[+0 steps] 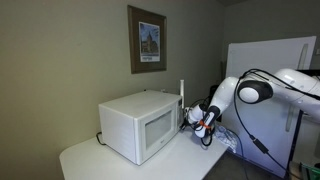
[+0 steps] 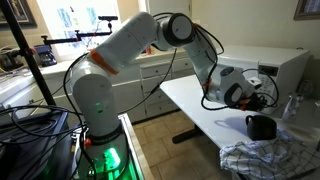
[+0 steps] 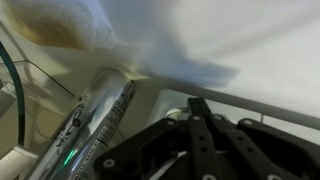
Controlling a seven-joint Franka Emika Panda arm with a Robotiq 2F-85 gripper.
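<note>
Beside the right end of the white microwave, my gripper is low over the white table. From the other side, my gripper shows in front of the microwave, just behind a black mug. The wrist view has my gripper shut, its dark fingertips together and nothing visible between them. A silver can with printed text lies to the left of the fingers there. At the upper left is a blurred tan-and-white object that I cannot identify.
A checked cloth covers the table's near corner. Bottle-like items stand to the right of the black mug. The table is clear in front of the microwave. A framed picture hangs above.
</note>
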